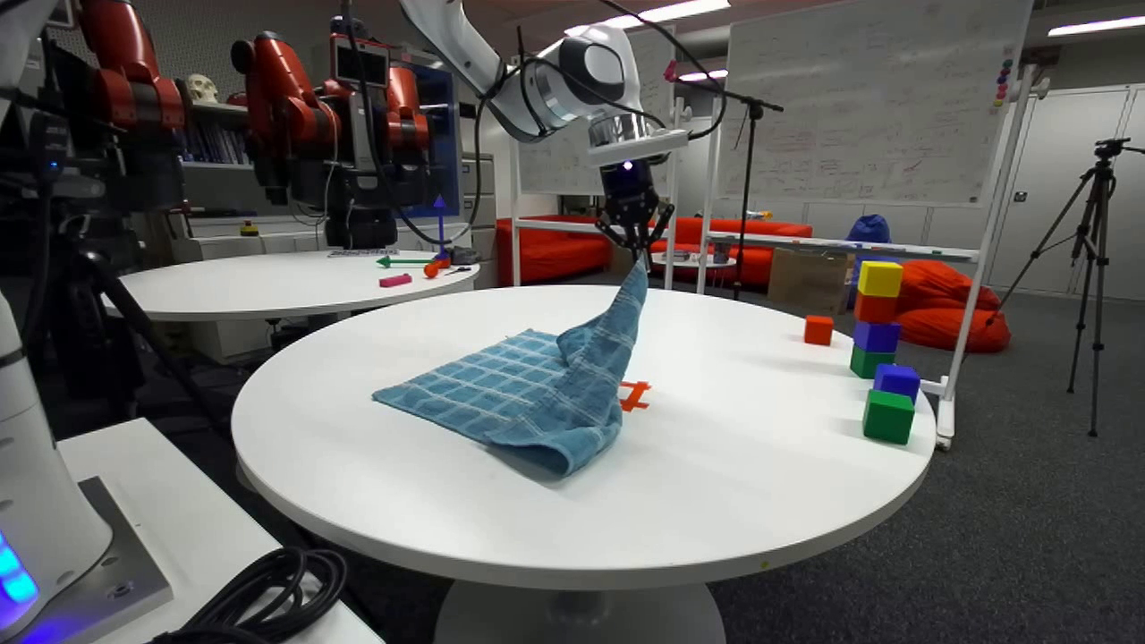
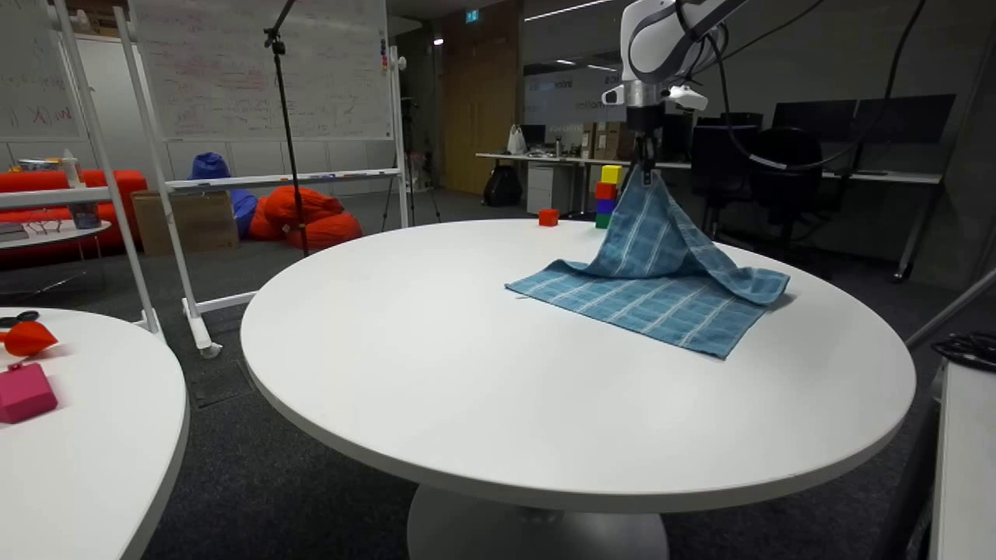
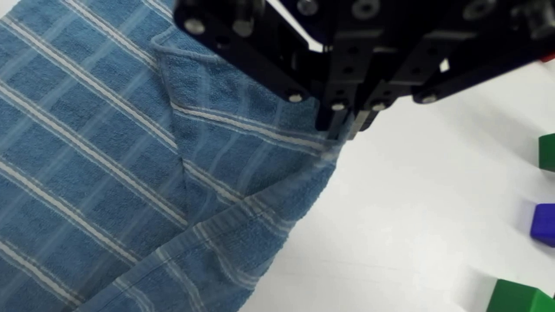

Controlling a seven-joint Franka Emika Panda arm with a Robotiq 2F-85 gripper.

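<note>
A blue towel with pale stripes (image 1: 499,386) lies partly flat on the round white table (image 1: 741,483), one part of it drawn up to a peak. At that peak my gripper (image 1: 641,258) is shut on the cloth, well above the tabletop. From the second exterior side, the raised towel (image 2: 654,229) forms a tent shape below the gripper (image 2: 646,173), with a flat part spread in front. Up close in the wrist view, the towel's edge (image 3: 312,179) runs up between the fingertips of the gripper; behind it the cloth is folded over itself.
Toward the table's right edge stand a stack of coloured blocks topped by a yellow one (image 1: 880,279), a lone red block (image 1: 818,329), a blue block (image 1: 897,381) and a green block (image 1: 888,417). Orange tape (image 1: 634,396) marks the tabletop beside the towel. The front of the table is clear.
</note>
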